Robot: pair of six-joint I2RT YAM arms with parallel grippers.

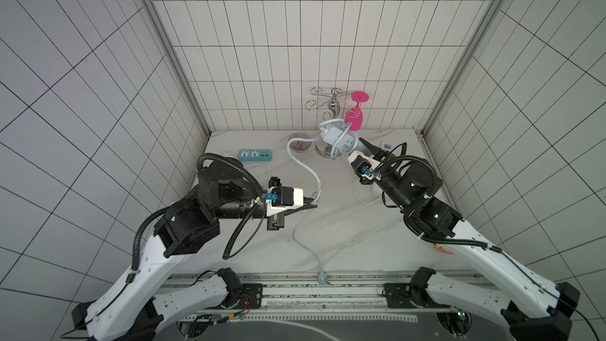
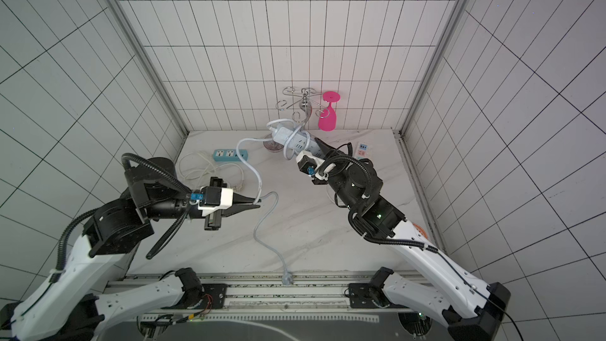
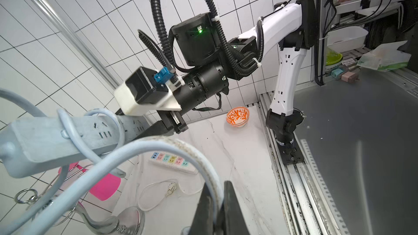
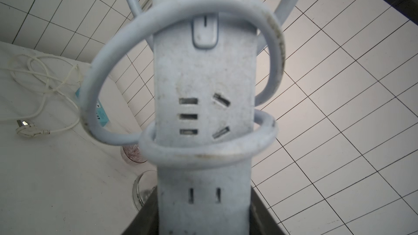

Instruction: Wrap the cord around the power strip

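Observation:
The white power strip [image 4: 204, 74] is held up off the table, tilted, with my right gripper shut on its near end, one finger on each side. Loose loops of the pale cord [image 4: 209, 152] pass around the strip; one lies close across its face, another stands off it. From the strip the cord arches over to my left gripper, whose fingertips are shut on it. Past those fingers, the cord [image 1: 301, 244] runs down the table to its plug [image 1: 322, 278] at the front edge.
A teal power strip [image 1: 255, 155] lies at the back left with its white cord. Near the back wall stands a metal rack [image 1: 334, 102] with a pink wine glass hanging upside down on it. A multicoloured strip [image 3: 173, 161] and an orange-patterned bowl [image 3: 237, 116] lie at the right. The middle table is mostly clear.

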